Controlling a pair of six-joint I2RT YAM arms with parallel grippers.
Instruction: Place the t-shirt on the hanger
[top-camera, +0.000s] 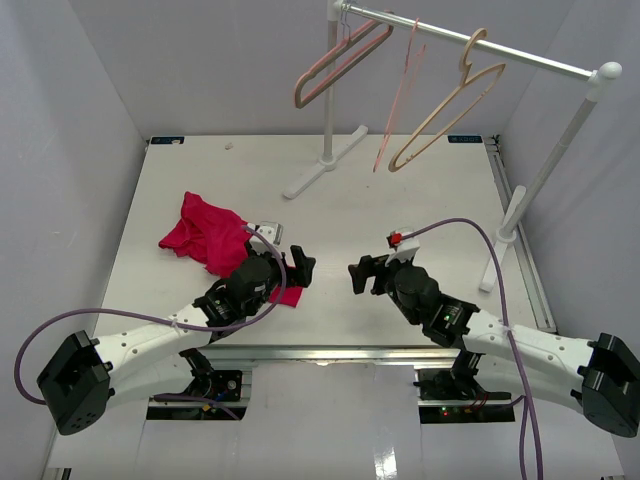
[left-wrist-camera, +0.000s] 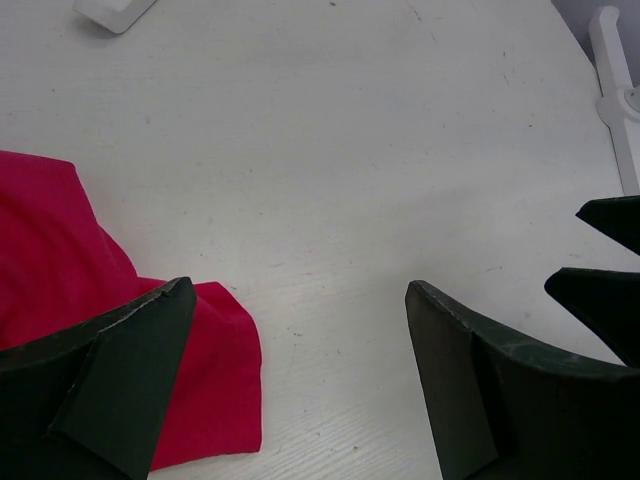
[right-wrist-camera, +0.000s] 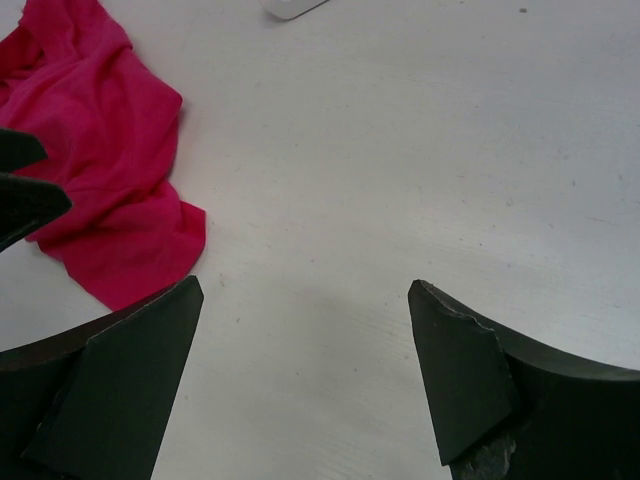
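A crumpled red t shirt (top-camera: 205, 232) (left-wrist-camera: 205, 380) (right-wrist-camera: 120, 150) lies on the white table's left half, partly hidden in the top view by my left arm. My left gripper (top-camera: 298, 262) hangs open over the shirt's right edge, its fingers empty. My right gripper (top-camera: 365, 270) faces it from the right, open and empty above bare table. Overhead in the top view, a pink hanger (top-camera: 312, 80), a thin pink hanger (top-camera: 394, 105) and a beige hanger (top-camera: 435, 116) hang from the rail.
The white rack's rail (top-camera: 520, 55) spans the upper right on two posts, with feet (top-camera: 302, 184) at the back and on the right (top-camera: 490, 275). The table (top-camera: 430, 210) is clear in the middle. Purple cables arch over both arms.
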